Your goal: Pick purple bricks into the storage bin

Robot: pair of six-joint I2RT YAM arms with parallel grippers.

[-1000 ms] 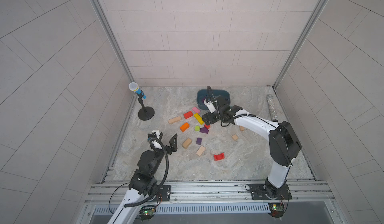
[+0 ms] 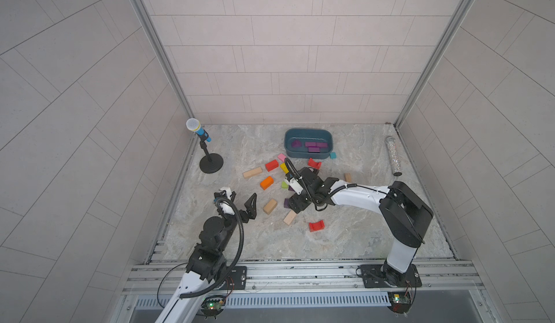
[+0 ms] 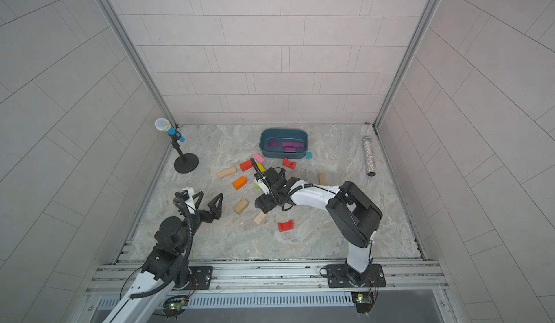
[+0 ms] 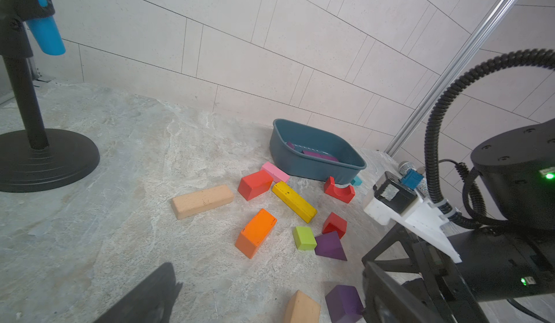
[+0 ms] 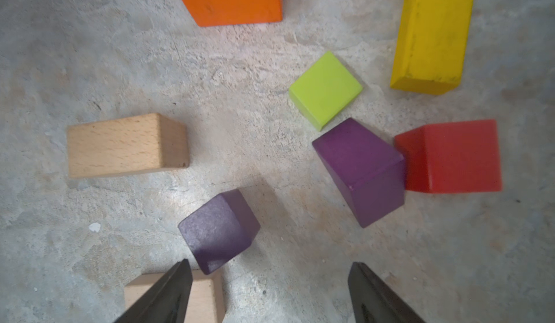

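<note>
Two purple bricks lie on the table in the right wrist view: a cube [image 5: 216, 233] left of centre and a wedge [image 5: 370, 175] to its right. Several purple pieces [image 2: 314, 149] rest inside the dark teal storage bin [image 2: 308, 156] at the back. Low above the table by the cube is my right gripper, its fingers apart and nothing between them. From the top left view, it partly covers the cube. My left gripper is parked at the left, also open and empty.
A red block [image 5: 462, 156] touches or nearly touches the wedge, with a lime cube [image 5: 325, 89] close by. One wooden block [image 5: 193, 294] sits right beside the purple cube, another [image 5: 124, 146] farther left. A black stand [image 2: 211, 162] occupies the back left.
My right gripper has come away from beside the bin, moving towards the front and slightly left, down to the purple cube. The left arm stays still.
</note>
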